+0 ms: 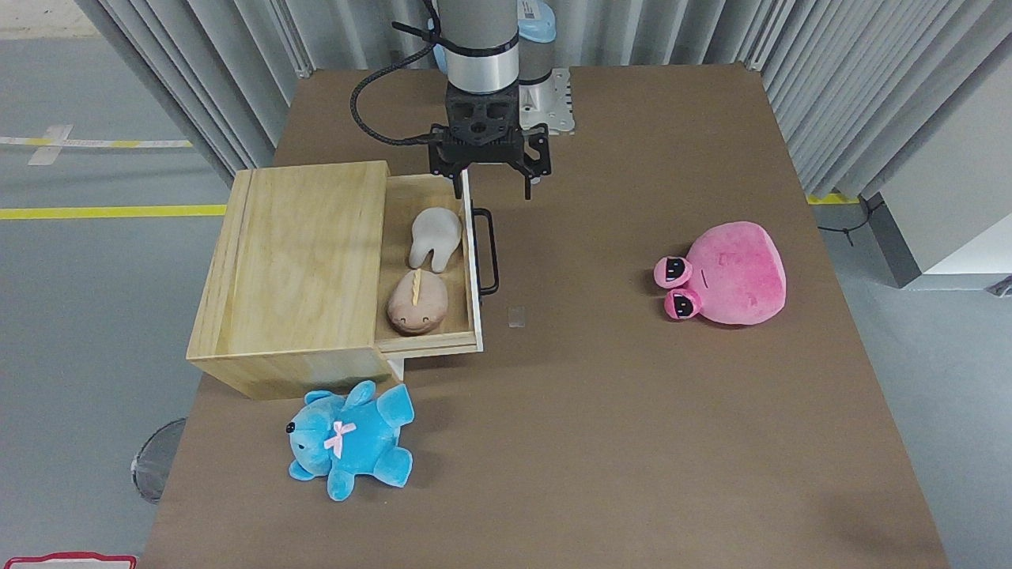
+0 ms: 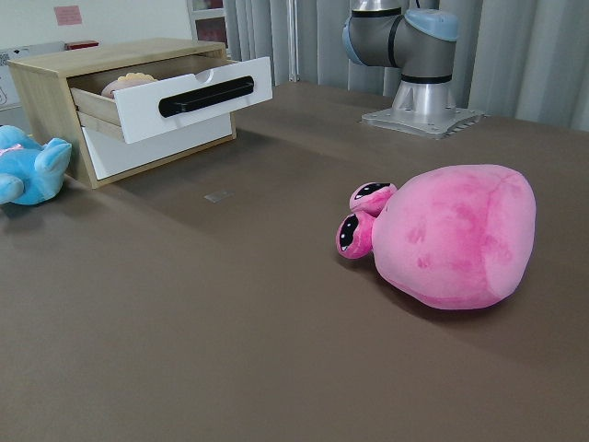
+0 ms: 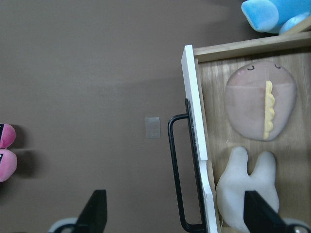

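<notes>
My gripper hangs open above the back end of the pulled-out drawer and its black handle, with nothing held between its fingers. In the drawer lie a white tooth-shaped plush and a round pinkish-tan plush with a pale yellow strip. In the wrist view the handle runs between my fingertips, beside the drawer's white front.
A blue bear plush lies in front of the wooden box. A pink plush rests at the right of the brown table. The middle and front right of the table are clear.
</notes>
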